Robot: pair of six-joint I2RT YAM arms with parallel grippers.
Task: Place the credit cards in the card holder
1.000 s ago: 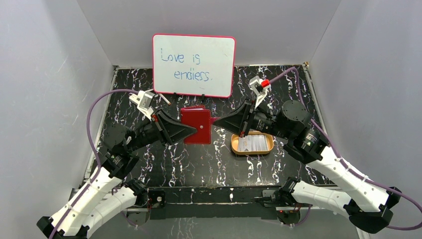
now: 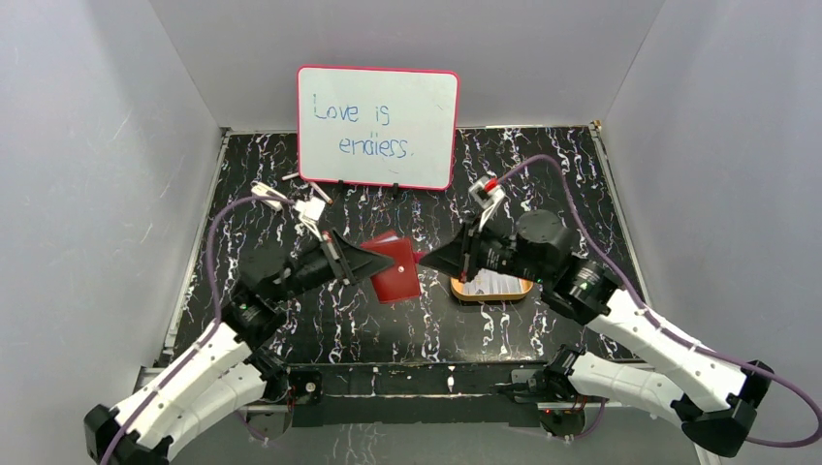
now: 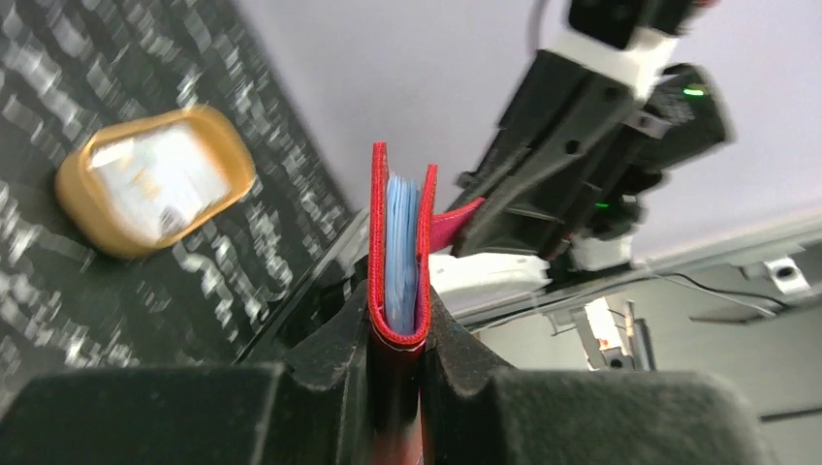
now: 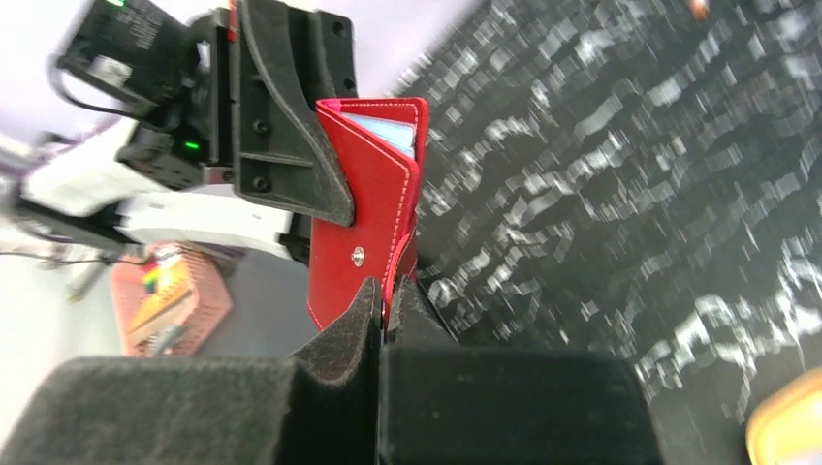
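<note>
A red card holder (image 2: pixel 393 276) with a snap is held upright between both grippers over the middle of the table. My left gripper (image 2: pixel 388 262) is shut on its body; in the left wrist view light blue inner sleeves (image 3: pixel 400 247) show at its opening. My right gripper (image 2: pixel 426 260) is shut on a thin red part of the holder (image 4: pixel 354 213), likely its flap or strap. An orange tray (image 2: pixel 490 295) with pale cards inside lies at the right, partly hidden by my right arm; it also shows in the left wrist view (image 3: pixel 82 184).
A whiteboard (image 2: pixel 378 126) reading "Love is endless" stands at the back. Small white items (image 2: pixel 267 192) lie at the back left, partly behind the left arm. The front middle of the dark marble table is clear.
Both grippers have moved, the left a little right and down, the right slightly down. The card holder has tilted and moved down toward the table with them.
</note>
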